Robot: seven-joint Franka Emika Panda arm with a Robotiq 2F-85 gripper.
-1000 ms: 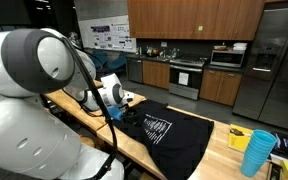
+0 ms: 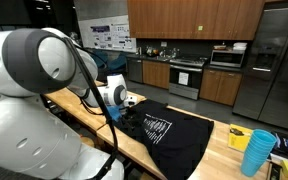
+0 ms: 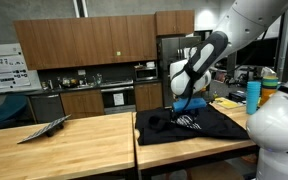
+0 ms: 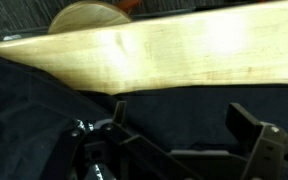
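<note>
Black cloth (image 2: pixel 184 147), perhaps a garment, lies spread over the wooden table, with a white print near its far left part. Its left portion is bunched and folded over, which also shows as a raised heap (image 3: pixel 156 120) in exterior view 2. My gripper points down over the cloth (image 4: pixel 199 103). The fingers stand wide apart, open, and only the dark fabric shows below and between them. A straight cloth edge runs just beyond the fingertips, against bare wood. Part of the folded fabric is hidden behind the gripper in the wrist view.
Blue stacked cups (image 2: pixel 257 152) stand at the table's right, beside a yellow item (image 2: pixel 240 137). Bare tabletop (image 3: pixel 64 145) stretches out on the left side of the cloth in exterior view 2. A round wooden stool top (image 4: pixel 89 16) shows past the table edge.
The arm has shifted slightly over the cloth's left part, and its white wrist section stands a little differently. The cloth looks much the same.
</note>
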